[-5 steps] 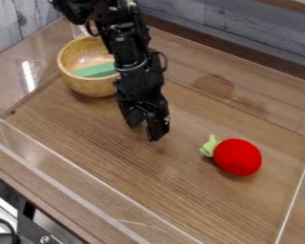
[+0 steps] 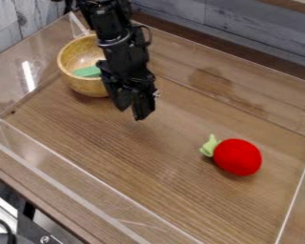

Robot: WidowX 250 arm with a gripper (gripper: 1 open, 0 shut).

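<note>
The black robot arm reaches down from the top of the view, and its gripper (image 2: 132,100) hangs above the wooden surface, just right of a yellow bowl (image 2: 81,51). The bowl holds a green item (image 2: 87,72) and is partly hidden behind the arm. A red, rounded object (image 2: 238,157) with a pale green piece (image 2: 209,146) at its left lies at the right. The fingers are small and dark, so their spacing is unclear.
The wooden tabletop (image 2: 130,181) is bare across the middle and front. A grey panelled wall (image 2: 238,24) runs along the back. Dark cables lie at the lower left corner.
The arm and gripper have risen and shifted a little toward the back, beside the bowl. The red object and the bowl look unmoved.
</note>
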